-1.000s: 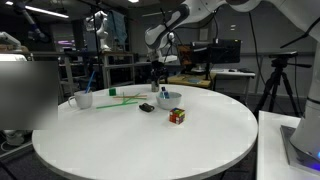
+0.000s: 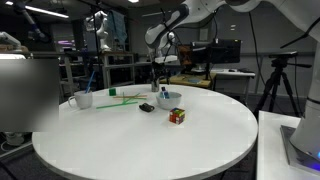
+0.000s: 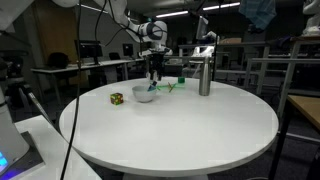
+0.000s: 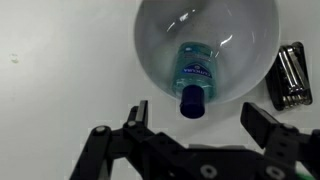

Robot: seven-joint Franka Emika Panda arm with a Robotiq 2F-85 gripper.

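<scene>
A white bowl [image 4: 232, 55] stands on the round white table, and a small clear-blue bottle with a dark cap [image 4: 192, 98] leans in it, the cap end over the rim nearest me in the wrist view. My gripper is above that rim, its fingers wide apart and empty, with the cap showing between and just beyond the fingers. In exterior view 1 the gripper [image 2: 159, 77] hangs behind and above the bowl [image 2: 170, 101]; exterior view 2 shows the bottle [image 3: 152, 89] poking out of the bowl [image 3: 144, 95].
A black stapler-like object [image 4: 292, 75] lies close beside the bowl. A colourful cube [image 2: 177, 116] sits nearer the front; a white mug [image 2: 82, 99] and several green sticks [image 2: 122, 99] lie left. A metal flask [image 3: 205, 79] stands farther off. The front of the table is clear.
</scene>
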